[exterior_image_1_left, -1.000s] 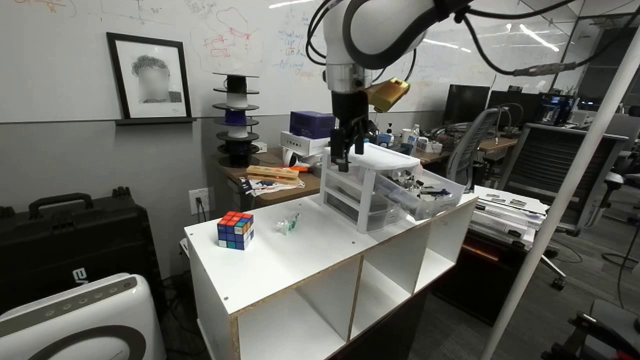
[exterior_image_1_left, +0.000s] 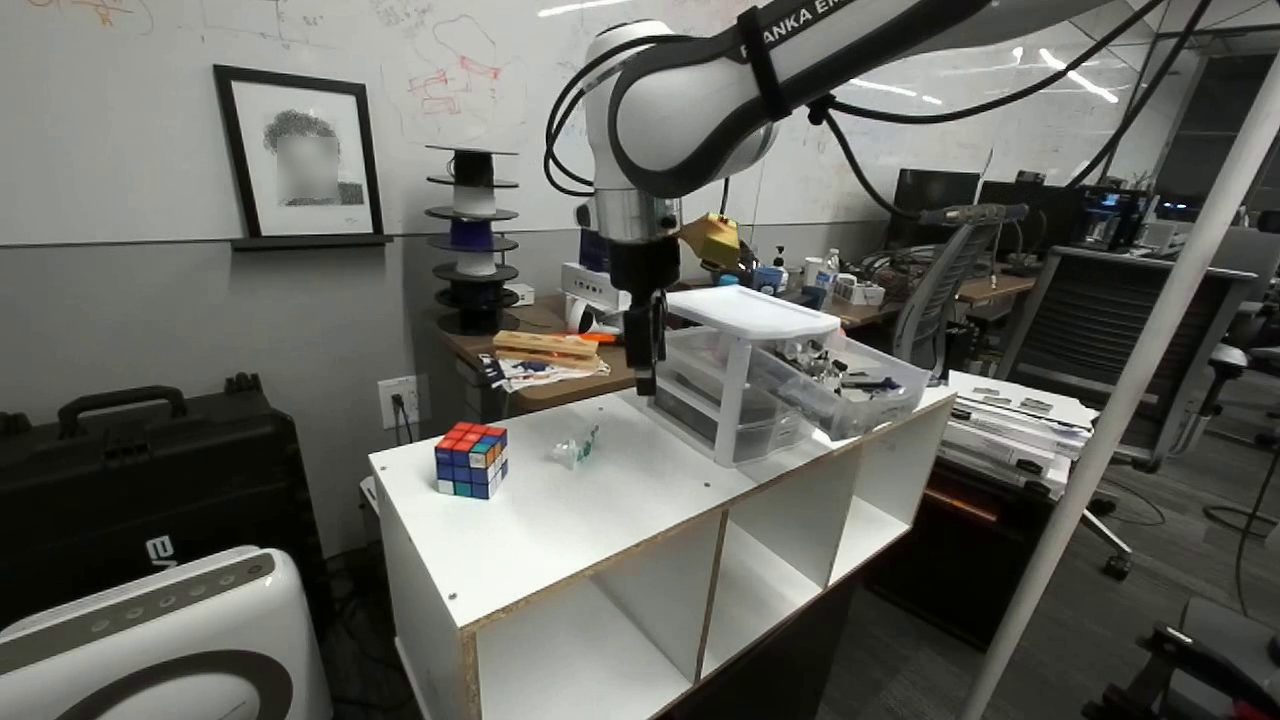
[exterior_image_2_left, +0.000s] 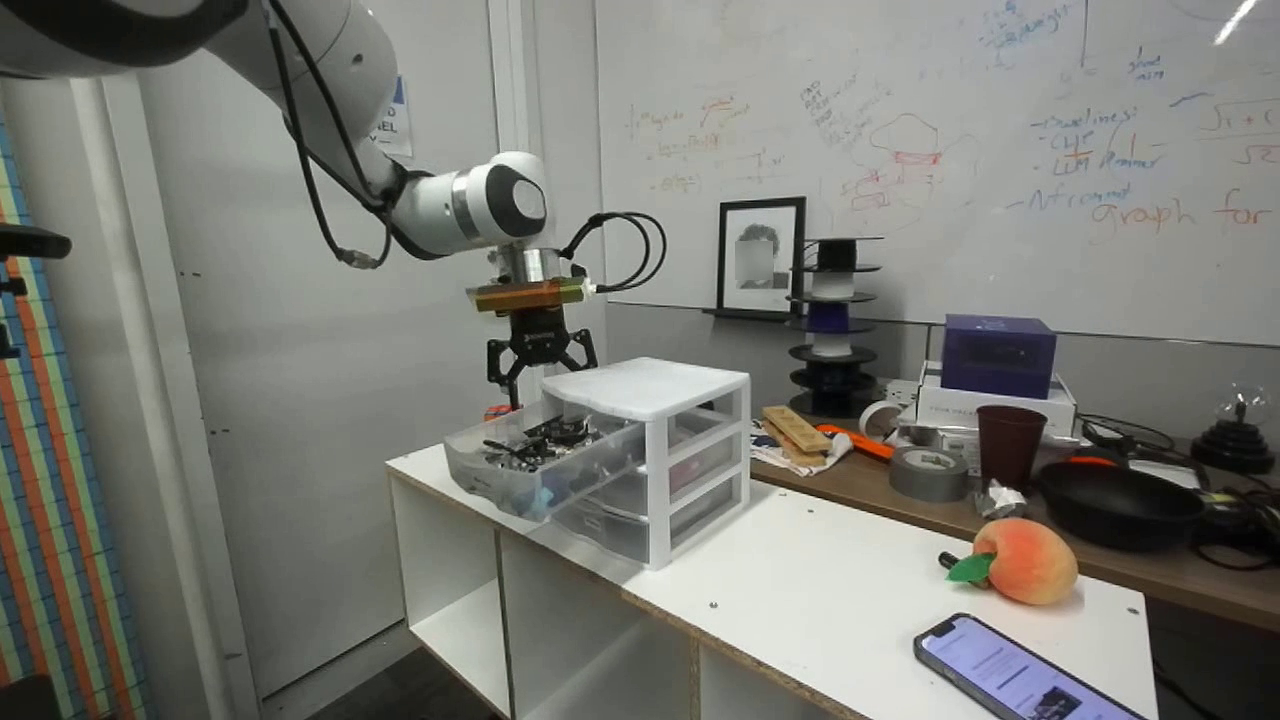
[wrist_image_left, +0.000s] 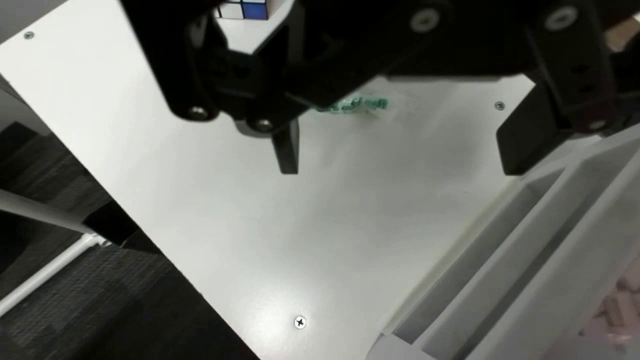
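My gripper (exterior_image_1_left: 648, 370) hangs above the white shelf top (exterior_image_1_left: 564, 528), beside the clear drawer unit (exterior_image_1_left: 729, 396). In the wrist view its fingers (wrist_image_left: 286, 149) stand wide apart, open, with only bare shelf top showing between the tips. A small crumpled clear wrapper with green print (exterior_image_1_left: 578, 448) lies on the shelf; the wrist view shows part of this wrapper (wrist_image_left: 354, 105) beyond the fingers. Left of it sits a Rubik's cube (exterior_image_1_left: 471, 461), cut off at the top of the wrist view. An extended top drawer (exterior_image_1_left: 846, 390) holds dark small parts.
Exterior view 2 shows a peach-like fruit (exterior_image_2_left: 1029, 562) and a phone (exterior_image_2_left: 1020, 672) on the white surface, right of the drawer unit. A brown desk (exterior_image_2_left: 1116, 576) with a pan and tape stands behind. The shelf's front middle is clear.
My gripper has moved left and down, from in front of the drawer unit's top to beside it. Cube, wrapper and drawers have stayed in place.
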